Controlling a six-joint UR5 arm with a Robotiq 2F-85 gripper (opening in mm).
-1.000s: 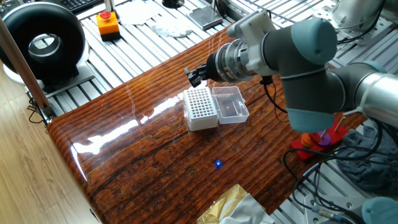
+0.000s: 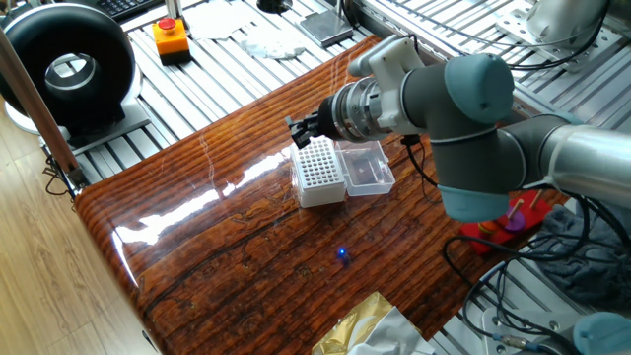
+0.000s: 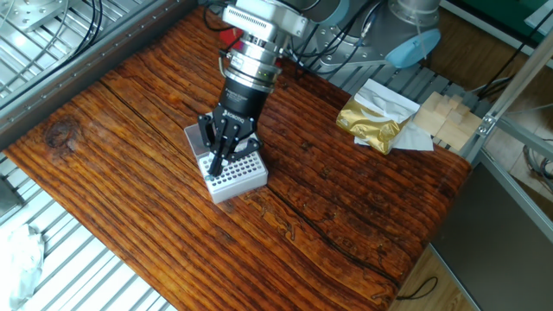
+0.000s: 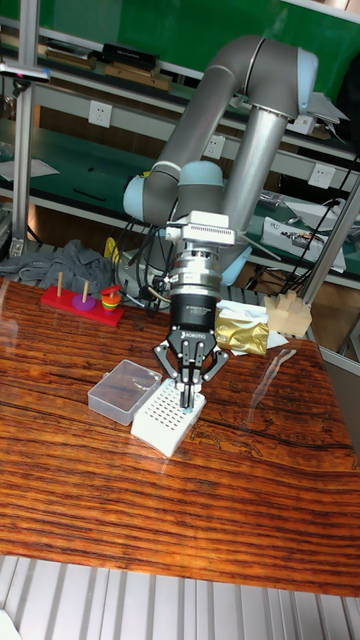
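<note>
A white rack (image 2: 319,170) with rows of round holes stands on the brown wooden table. Its clear lid or box (image 2: 366,168) lies open beside it. In exterior view 3 my gripper (image 4: 190,405) points down at the far-from-lid side of the rack (image 4: 162,425), its fingers close together. In exterior view 2 the fingertips (image 3: 213,171) overlap the rack's corner holes; whether they touch it I cannot tell. A small pale-blue spot shows at the tips, too small to identify or to say whether it is held.
Gold foil packaging (image 3: 370,128) with white paper and wooden blocks (image 3: 448,119) sit at one table edge. A red peg toy (image 4: 81,306) stands near the arm's base. A small blue light spot (image 2: 342,252) shows on the table. Much tabletop is bare.
The arm has shifted left and the gripper has come slightly down and left at the rack's far end. The blue light spot moved slightly. Rack and clear box stayed put.
</note>
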